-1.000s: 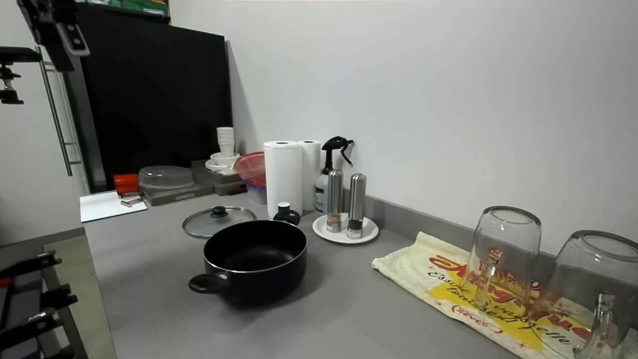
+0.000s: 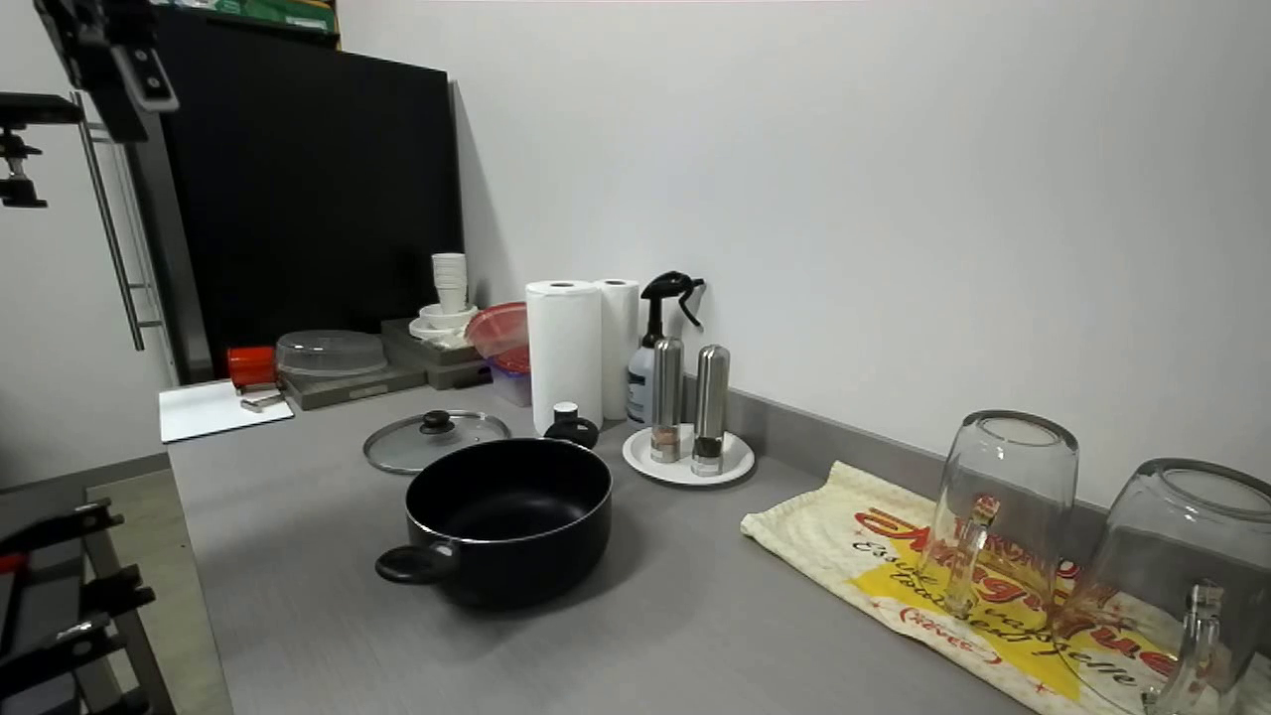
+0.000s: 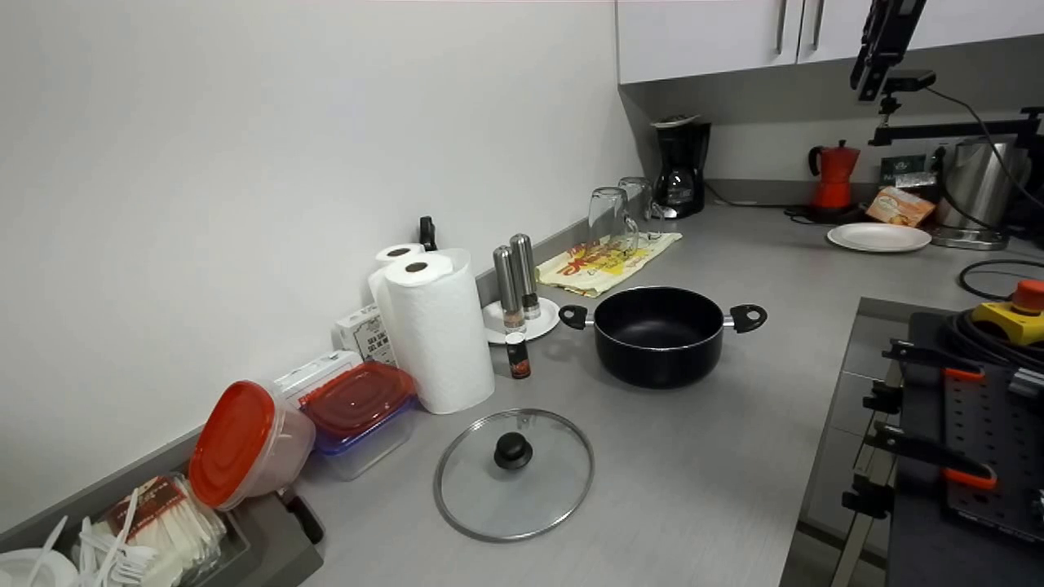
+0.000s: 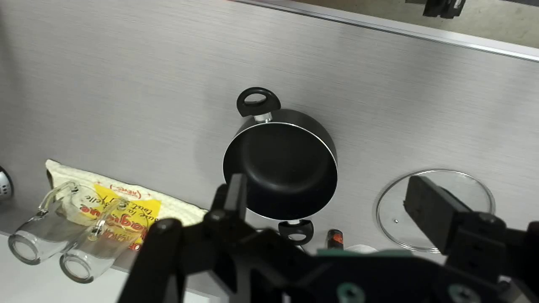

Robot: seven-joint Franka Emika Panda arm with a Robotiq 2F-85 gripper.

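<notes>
High above the counter, my gripper is open, its fingers wide apart and nothing between them. In exterior view 1 the gripper point(image 2: 129, 109) shows only partly, at the upper left. A black two-handled pot point(image 3: 657, 337) stands uncovered on the counter and looks empty. Its glass lid point(image 3: 514, 489), with a black knob, lies flat on the counter apart from the pot. From the wrist view, the pot point(image 4: 280, 169) is below the left finger and the gap, while the right finger covers part of the lid point(image 4: 439, 207).
Along the wall stand paper towel rolls point(image 2: 563, 352), two metal grinders point(image 2: 711, 405) on a white plate, and a small spice jar point(image 3: 516, 355). Upturned glass mugs point(image 2: 1001, 500) rest on a printed cloth point(image 2: 834, 524). Food containers point(image 3: 362, 416) sit beyond the lid. The front counter is clear.
</notes>
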